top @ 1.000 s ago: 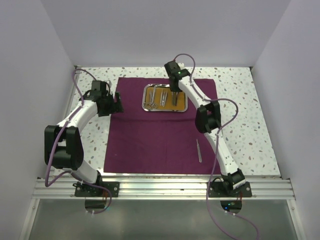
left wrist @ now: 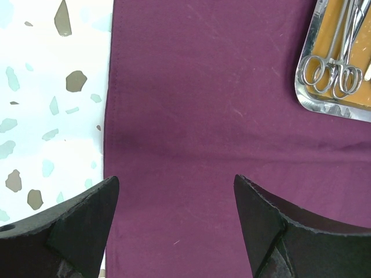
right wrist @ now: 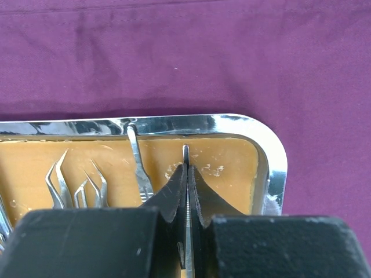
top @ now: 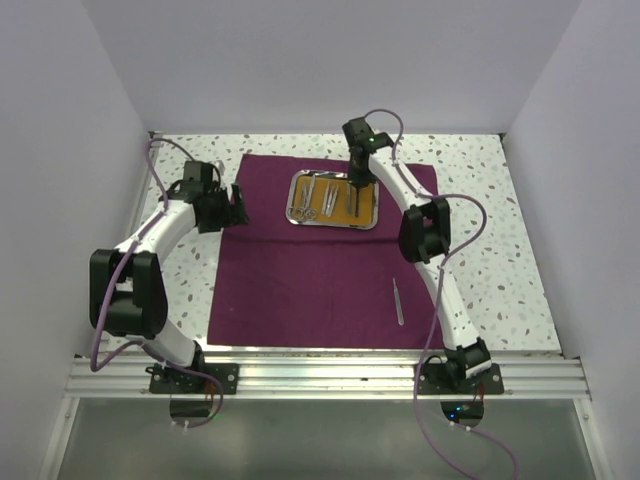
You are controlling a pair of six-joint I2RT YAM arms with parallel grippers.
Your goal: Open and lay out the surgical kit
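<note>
The steel tray with an orange bed lies on the upper part of the purple cloth. Inside are scissor-handled instruments, tweezers and a flat scalpel handle with a narrow end. Over the tray's right part my right gripper points down, shut. A slim metal instrument runs in line with its fingertips, its end poking out beyond them; whether they grip it, I cannot tell. My left gripper stands open above the cloth's left edge, left of the tray, nothing between its fingers.
One slender instrument lies alone on the lower right of the cloth. The cloth's lower left and middle are bare. Speckled tabletop shows on both sides.
The tray and upper cloth have shifted slightly right. My right gripper has moved right over the tray, and the gap between the two rightmost instruments looks wider. The left arm is still.
</note>
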